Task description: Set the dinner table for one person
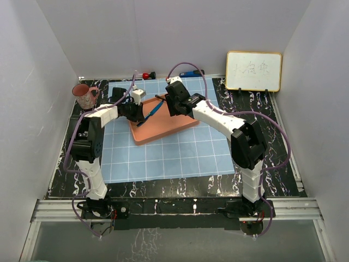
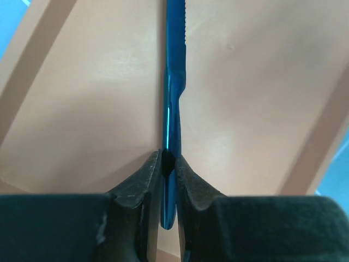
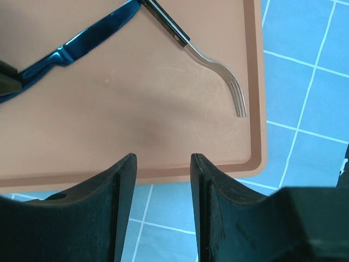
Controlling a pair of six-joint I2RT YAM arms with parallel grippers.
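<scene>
A blue knife (image 1: 156,107) lies slantwise in the shallow orange-pink tray (image 1: 163,132). My left gripper is at its handle end, with fingertips close against both sides; the handle's tip (image 2: 168,215) shows between the fingers, and the blade runs away up the left wrist view. A fork (image 3: 215,65) with a black handle and metal tines rests in the tray near one edge, its handle end by the knife's blade tip. Over the tray's border hangs my right gripper, open and empty.
The tray sits on a blue gridded mat (image 1: 158,164), whose front part is clear. A patterned mug (image 1: 85,96) stands at the back left. Along the back wall lie a red-and-black item (image 1: 149,75) and a blue-handled item (image 1: 192,73). A whiteboard (image 1: 253,71) leans at the back right.
</scene>
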